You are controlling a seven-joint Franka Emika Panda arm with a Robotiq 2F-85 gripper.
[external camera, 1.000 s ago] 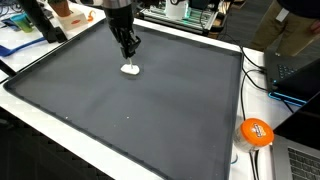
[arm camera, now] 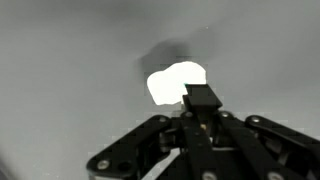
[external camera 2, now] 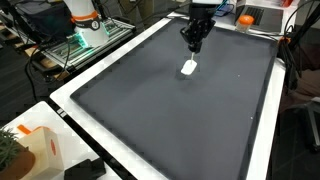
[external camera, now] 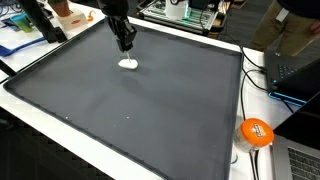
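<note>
My gripper (external camera: 125, 44) is over the far part of the dark grey board, pointing down, its fingers shut on the thin upper part of a small white object (external camera: 128, 63). From the other side, the gripper (external camera 2: 195, 46) has the same white object (external camera 2: 187, 68) hanging below it, narrow on top and wider at the bottom. In the wrist view, the white object (arm camera: 173, 82) shows as a rounded, two-lobed shape just beyond the shut fingertips, with a dark shadow beside it. What it is exactly, I cannot tell.
Most of the dark board (external camera: 150, 110) is bare. An orange-topped white container (external camera: 254, 133) stands off its near right corner. A laptop (external camera: 290, 80) lies to the right, and clutter with cables (external camera: 30, 30) fills the far left.
The gripper and the white object have shifted slightly up and to the left in exterior view 1. The rest of the scene looks the same.
</note>
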